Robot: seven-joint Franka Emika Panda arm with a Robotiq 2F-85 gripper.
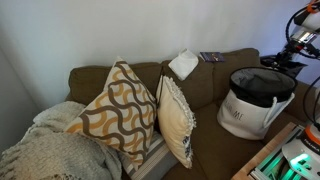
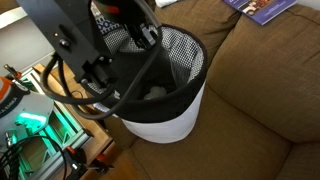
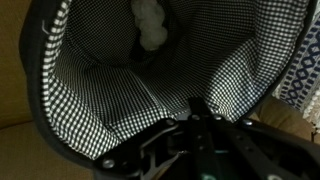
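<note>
A white basket (image 1: 242,118) with a dark rim stands on the brown sofa. Its checkered lining (image 3: 100,92) fills most of the wrist view, and a pale soft-looking item (image 3: 150,22) lies inside; what it is cannot be told. My gripper is above the basket's opening, shut, with nothing visible between its fingers. In the second exterior view the dark arm and gripper body (image 2: 95,50) cover part of the basket (image 2: 165,125), and the fingertips are hard to make out there.
A patterned pillow (image 1: 120,112), a cream pillow (image 1: 175,120) and a knitted blanket (image 1: 60,150) occupy the sofa's left side. A white cloth (image 1: 184,64) and a purple book (image 2: 262,8) lie toward the back. The sofa seat (image 2: 235,125) beside the basket is clear.
</note>
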